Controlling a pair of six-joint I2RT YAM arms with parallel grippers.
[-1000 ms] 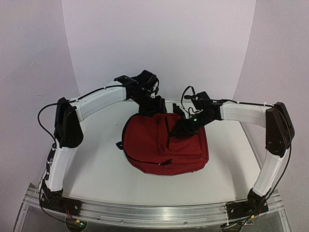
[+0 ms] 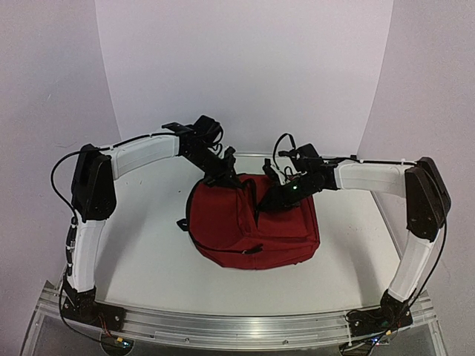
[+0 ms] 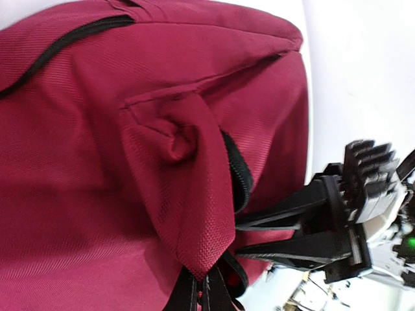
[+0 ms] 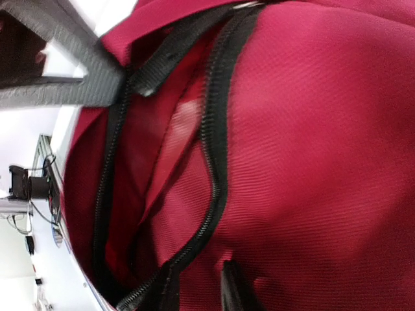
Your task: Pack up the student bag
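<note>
A red student bag (image 2: 219, 222) lies on the table, its front pocket with a black zipper (image 4: 211, 149) gaping in the right wrist view. At the far edge of the bag, my left gripper is shut on a folded red flap (image 3: 194, 220) of the pocket, drawn up into a peak. Over the pocket's other side, my right gripper stands open, its fingers parted, with red cloth showing behind the gap. The pocket's inside is only partly visible, and no loose items show in it.
White table (image 2: 141, 245) lies bare to the left, right and front of the bag. Pale walls (image 2: 245, 74) close off the back and sides. Both forearms reach close together over the bag's far half.
The left gripper has come down and slightly left onto the pocket edge, and the cloth there is pulled up so the opening looks wider. My right arm has shifted slightly left.
</note>
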